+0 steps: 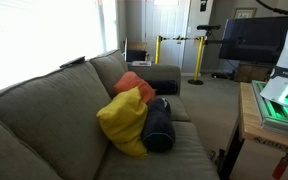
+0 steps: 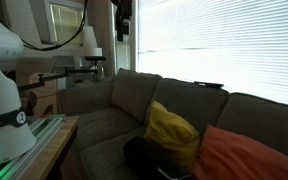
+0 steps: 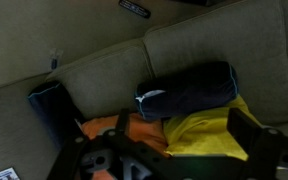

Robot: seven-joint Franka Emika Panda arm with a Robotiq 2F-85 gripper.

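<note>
On the grey sofa (image 1: 44, 110) lie a yellow pillow (image 1: 126, 120), an orange pillow (image 1: 131, 86) and a dark navy pillow (image 1: 158, 126). The wrist view looks down on the yellow pillow (image 3: 204, 132), the orange pillow (image 3: 144, 132) and the navy pillow (image 3: 189, 90); a second navy pillow (image 3: 54, 108) is at the left. My gripper appears open, its dark fingers spread at the lower edge with a wide gap between them. In the second exterior view the gripper (image 2: 122, 35) hangs high above the sofa, apart from every pillow.
A wooden table (image 1: 252, 125) stands right of the sofa. A small dark remote-like object (image 3: 134, 8) shows at the top of the wrist view. Open floor (image 1: 209, 110) lies between sofa and table. A dark flat object (image 1: 73, 62) rests on the sofa back.
</note>
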